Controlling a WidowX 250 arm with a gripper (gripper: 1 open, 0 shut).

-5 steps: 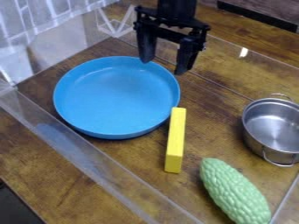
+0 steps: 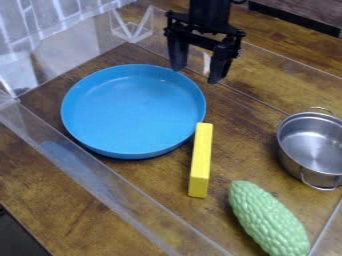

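Observation:
The black gripper (image 2: 201,56) hangs at the top centre, above the back edge of a blue round plate (image 2: 127,108); its dark fingers point down and stand apart, and I see nothing clearly between them. A yellow bar (image 2: 202,160) lies upright in the view, just right of the plate. A green bumpy vegetable (image 2: 267,217) is at the lower right, and a steel pot (image 2: 311,145) sits at the right edge.
The wooden table (image 2: 94,215) is bare at the lower left and around the back right. Clear transparent walls run along the left side and behind the plate.
The gripper has shifted a little to the right. The plate, bar, pot and vegetable have not moved.

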